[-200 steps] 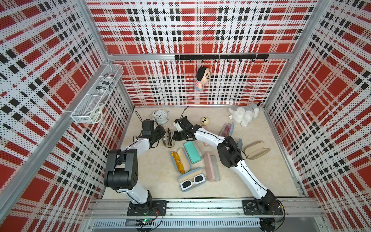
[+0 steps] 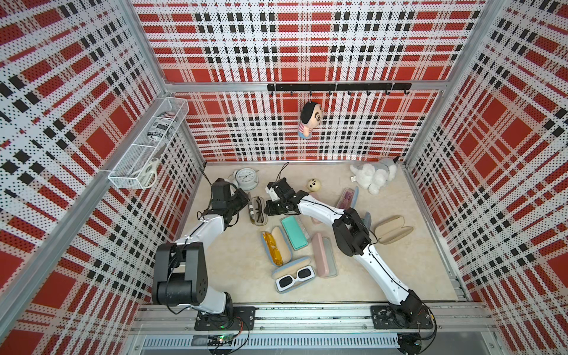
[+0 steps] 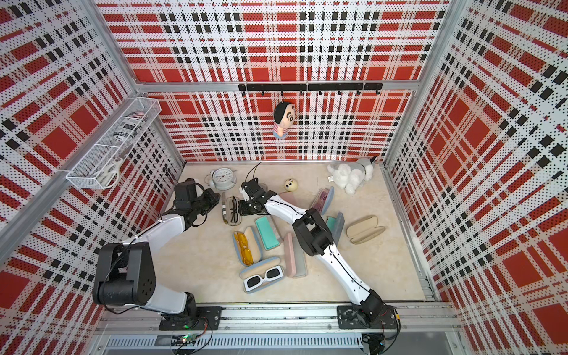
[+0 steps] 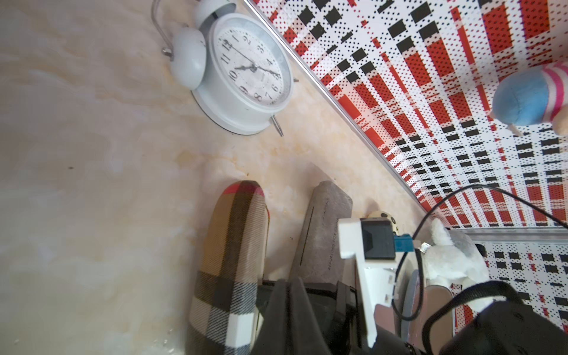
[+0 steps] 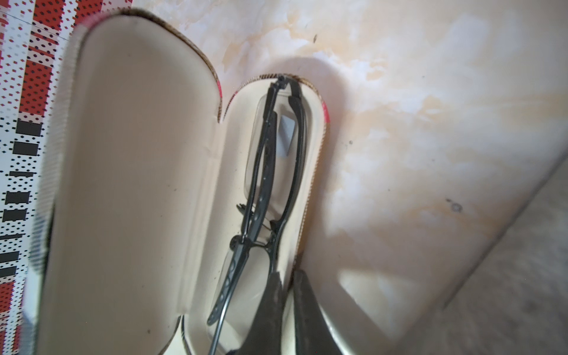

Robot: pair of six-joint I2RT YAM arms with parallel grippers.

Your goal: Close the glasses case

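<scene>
The open glasses case (image 2: 258, 211) with a plaid outside and cream lining stands between my two grippers. In the right wrist view black-framed glasses (image 5: 257, 219) lie in its lower half, and its lid (image 5: 130, 177) is raised at the left. The left wrist view shows the lid's plaid back (image 4: 233, 260). My left gripper is shut, nothing visible between its fingers, left of the case. My right gripper has its fingertips slightly apart at the lower half's outer rim, which runs down to the gap; whether it is gripped cannot be told.
A white alarm clock (image 2: 245, 177) stands behind the case. A grey case (image 4: 322, 236) lies to its right. Nearer the front are a teal case (image 2: 294, 232), a case with yellow glasses (image 2: 272, 247) and a pink case (image 2: 320, 254). The front left table is clear.
My left gripper and arm have shifted left, away from the case, so more of the raised lid shows. The right arm and the case appear in the same place.
</scene>
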